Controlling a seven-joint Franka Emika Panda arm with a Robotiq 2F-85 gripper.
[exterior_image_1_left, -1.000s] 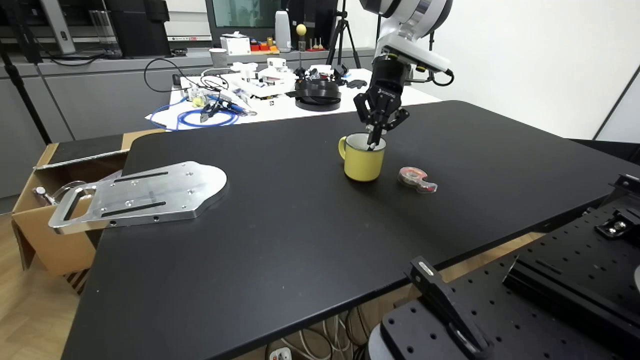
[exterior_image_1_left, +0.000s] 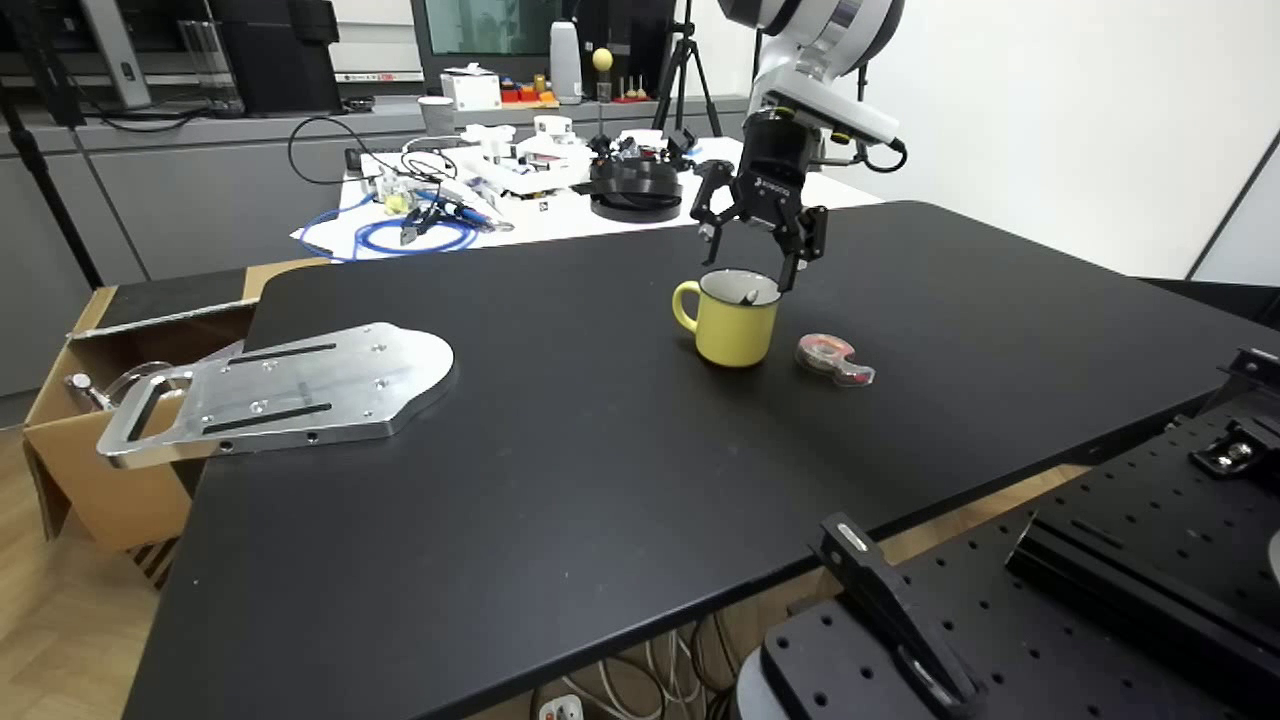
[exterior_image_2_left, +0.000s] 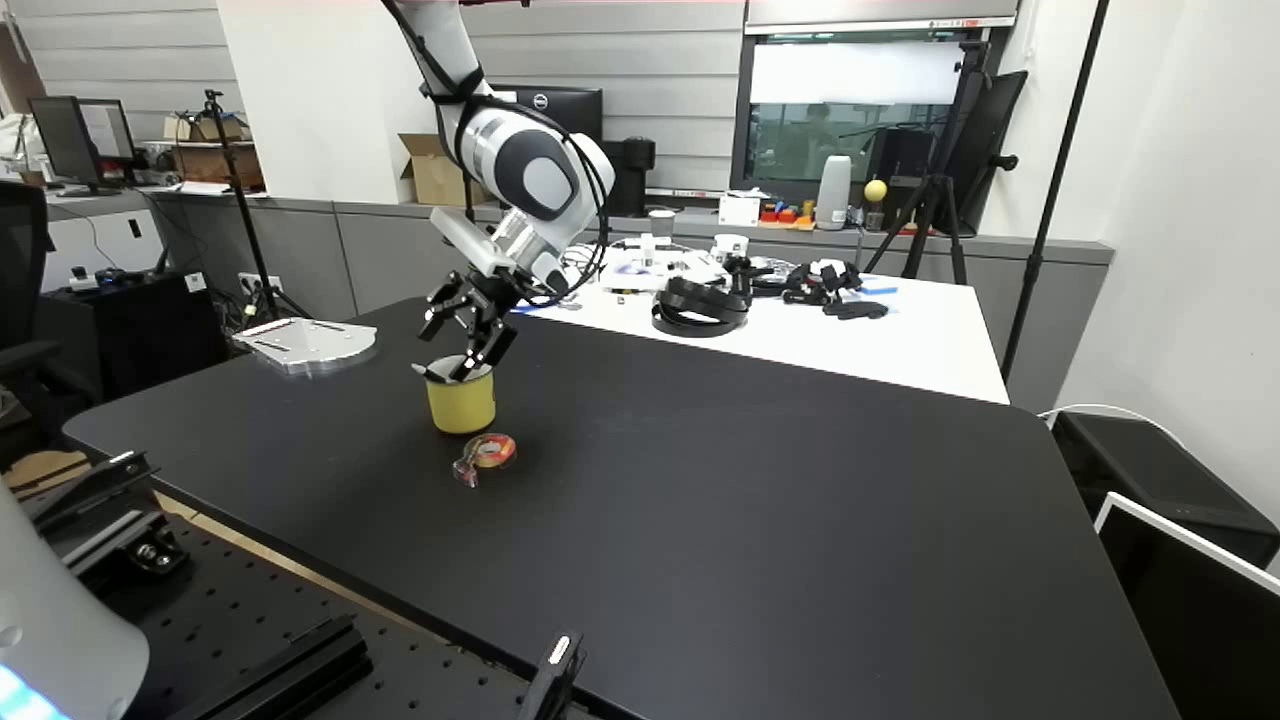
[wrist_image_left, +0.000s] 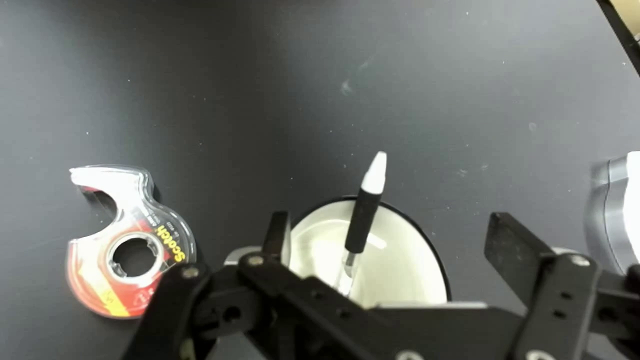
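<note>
A yellow mug (exterior_image_1_left: 734, 329) with a pale inside and dark rim stands upright on the black table. In the wrist view a marker with a black grip and white tip (wrist_image_left: 363, 221) leans inside the mug (wrist_image_left: 414, 264), its tip poking out past the rim. My gripper (exterior_image_1_left: 750, 274) is spread open around the top of the mug. One finger (wrist_image_left: 277, 240) is near the rim at the left, the other (wrist_image_left: 510, 258) stands apart at the right. Nothing is pinched between them. The marker's lower end is hidden by the gripper.
A clear Scotch tape dispenser (exterior_image_1_left: 830, 358) lies close beside the mug. A silver metal plate (exterior_image_1_left: 288, 390) rests at the table's left end in exterior view 1. Most of the black table (exterior_image_2_left: 780, 540) is bare.
The gripper's fingers have gone from closed together at the mug's rim to wide apart. The mug has shifted and turned slightly; the tape dispenser has stayed put.
</note>
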